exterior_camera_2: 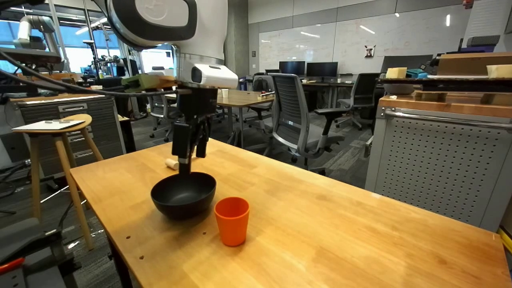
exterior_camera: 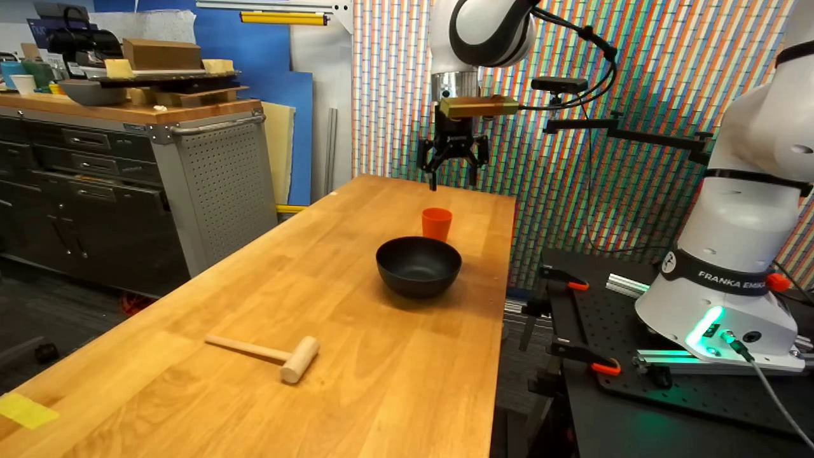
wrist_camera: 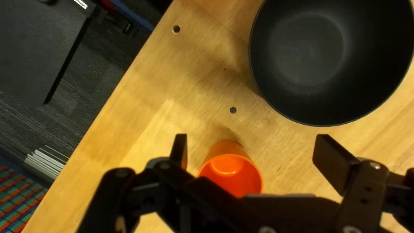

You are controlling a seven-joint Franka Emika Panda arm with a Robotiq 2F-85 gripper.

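Note:
An orange cup (exterior_camera: pixel 436 224) stands upright on the wooden table, just behind a black bowl (exterior_camera: pixel 418 267) in exterior view 1. My gripper (exterior_camera: pixel 453 183) hangs above the cup, fingers pointing down and spread, with nothing between them. From the wrist, the cup (wrist_camera: pixel 233 174) shows below the gap, closer to the left finger (wrist_camera: pixel 179 151) and partly hidden by the gripper body. The empty bowl (wrist_camera: pixel 310 58) lies at the upper right there. In exterior view 2 the cup (exterior_camera_2: pixel 232 221) is nearer the camera than the gripper (exterior_camera_2: pixel 192 163).
A wooden mallet (exterior_camera: pixel 267 355) lies toward the front of the table (exterior_camera: pixel 366 397), with a yellow sticky note (exterior_camera: pixel 27 411) at the corner. Bare tabletop spreads to the left of bowl and cup. The robot's base stands beyond the right edge.

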